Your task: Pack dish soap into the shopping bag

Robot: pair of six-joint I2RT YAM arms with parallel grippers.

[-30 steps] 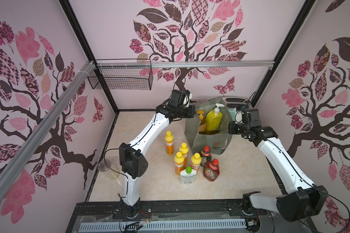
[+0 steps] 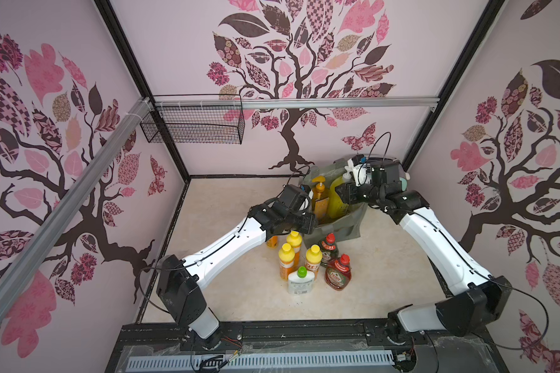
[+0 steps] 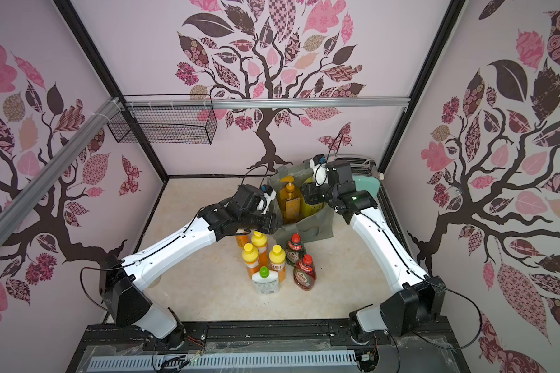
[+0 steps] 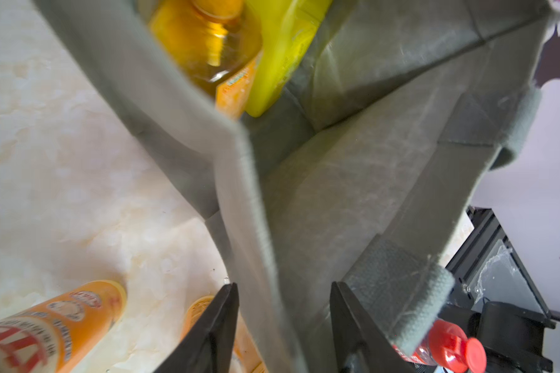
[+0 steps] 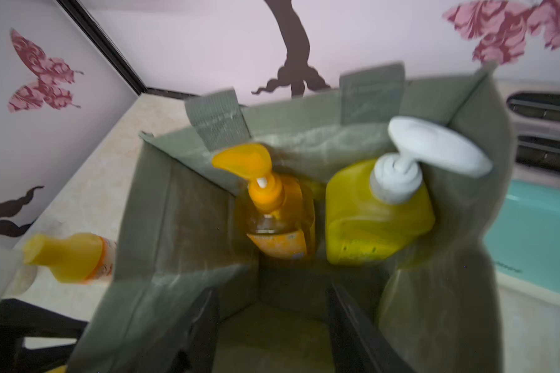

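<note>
The grey-green shopping bag (image 2: 345, 227) holds an orange pump bottle (image 5: 277, 217) and a yellow-green pump bottle (image 5: 373, 217), upright side by side. My left gripper is at the bag's front left, open around the bag's wall, its fingers either side of the rim. My right gripper is over the bag's right part, open, nothing visible between its fingers.
Several yellow-capped juice bottles (image 3: 250, 260), two red-capped syrup bottles (image 3: 305, 276) and a green-capped bottle (image 3: 266, 284) stand in front of the bag. A wire basket (image 2: 193, 124) is at back left. The table's left part is clear except for a see-through container.
My left gripper has come forward and down to the bag's front left. My right gripper has moved up and back over the bag's right side.
</note>
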